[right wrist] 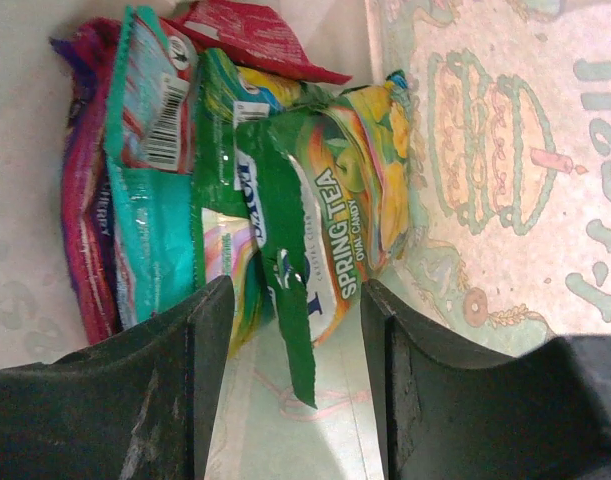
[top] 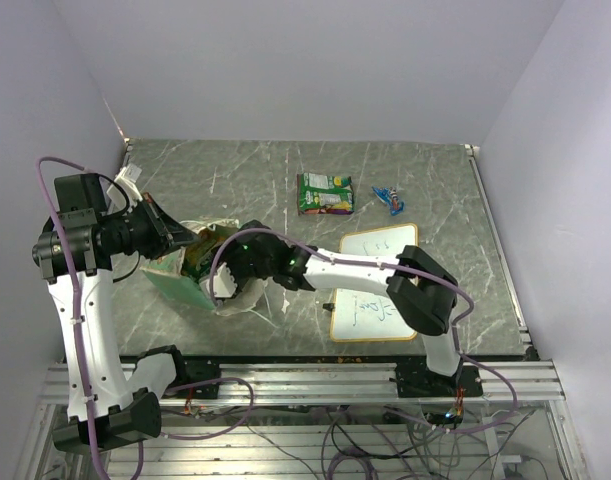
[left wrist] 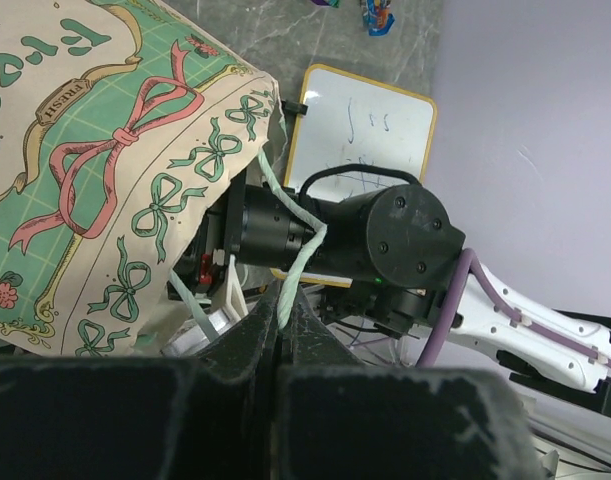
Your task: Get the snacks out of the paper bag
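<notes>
The paper bag point(top: 177, 287) lies on its side at the table's left, its mouth facing right. My left gripper is shut on the bag's twisted cord handle point(left wrist: 300, 265). Into the mouth reaches my right gripper, part open, its fingers point(right wrist: 217, 325) on either side of the near end of a green Spring Tea candy pack point(right wrist: 325, 220), not closed on it. Packed beside it inside are a teal and red pack point(right wrist: 150, 200), a purple pack point(right wrist: 90, 160) and a red one point(right wrist: 255, 35). A green snack pack point(top: 325, 193) and a small blue snack point(top: 389, 200) lie on the table.
A whiteboard point(top: 375, 318) with writing lies right of the bag, under the right arm. Grey walls point(top: 285, 70) bound the table. Its far right and back left are mostly bare.
</notes>
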